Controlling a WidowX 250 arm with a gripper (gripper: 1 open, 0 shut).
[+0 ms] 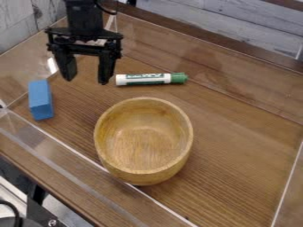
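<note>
My black gripper (85, 64) hangs at the upper left of the camera view, open, above the table. Below and left of it a blue block (41, 97) lies near the table's left edge. A white and green tube (149, 78) lies to the gripper's right. A large empty yellow oval bowl (142, 142) sits at the lower middle, apart from the gripper.
The wooden table (236, 115) is bare across its right side and along the back right. Dark floor and a cable show past its lower left edge.
</note>
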